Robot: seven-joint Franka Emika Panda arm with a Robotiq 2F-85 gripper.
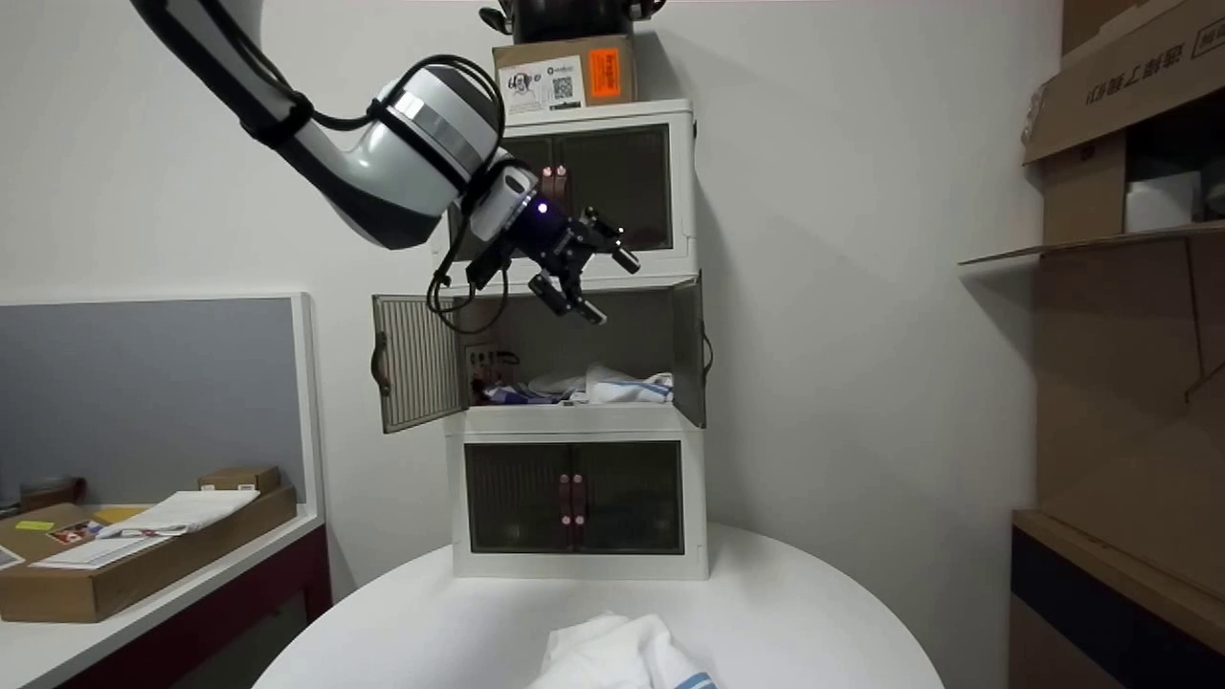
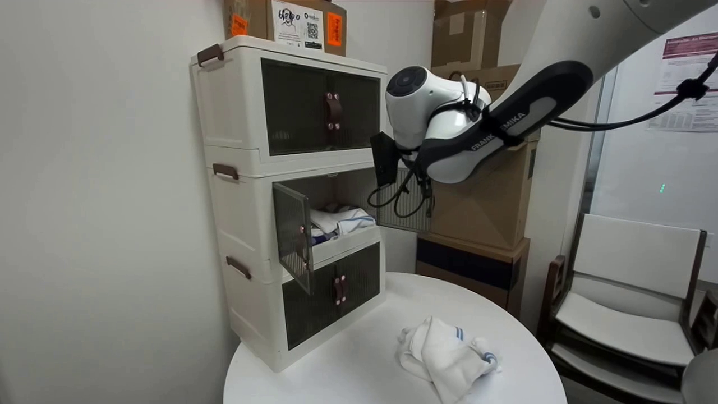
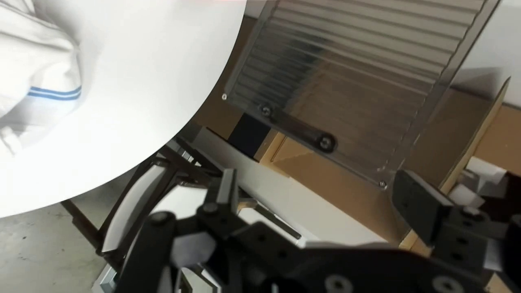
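Note:
My gripper (image 1: 614, 287) is open and empty, raised in front of the cabinet at about the top of its middle compartment. In the wrist view its two fingers (image 3: 227, 188) stand wide apart, with the clear ribbed cabinet door (image 3: 351, 88) beyond them. Both doors of the middle compartment stand open, the left door (image 1: 419, 362) and the right door (image 1: 689, 350). Inside lie folded white cloths (image 2: 343, 220) with blue stripes and something purple. On the round white table (image 2: 303, 384) a crumpled white towel (image 2: 444, 360) with blue stripes lies apart from the gripper.
The cabinet's upper doors (image 1: 614, 189) and lower doors (image 1: 574, 500) are closed. A cardboard box (image 1: 565, 76) with a black pot (image 1: 570, 17) sits on top. Cardboard boxes (image 2: 481, 195) stack beside the cabinet. Bare table surrounds the towel.

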